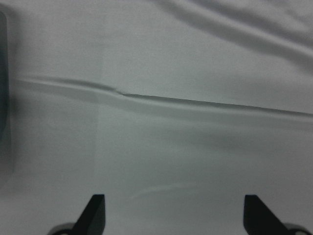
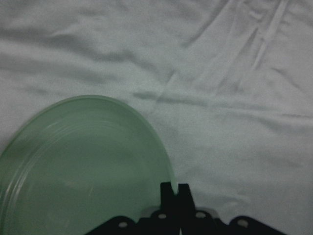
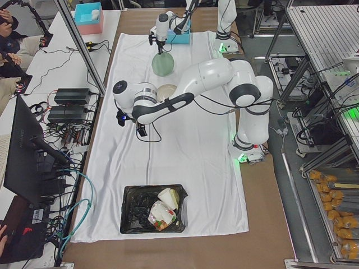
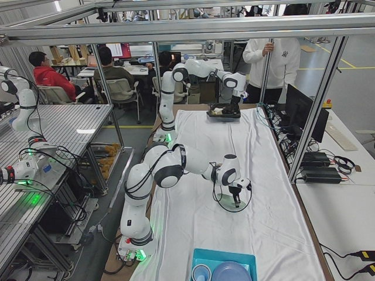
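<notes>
A green plate [image 3: 162,66] [image 2: 83,161] is held up off the white cloth by my right gripper. My right gripper [image 4: 237,202] is at its rim, nearly closed, with the rim appearing between its fingertips. My left gripper [image 3: 132,124] hangs open over the cloth, with nothing between its fingers. A pale beige plate [image 3: 166,89] is partly hidden behind the left arm.
A black bin [image 3: 134,207] with a dark liner, wrappers and containers stands at the left camera's near end. A blue tray [image 4: 199,257] with dishes sits at the opposite end. The cloth between bin and left gripper is clear.
</notes>
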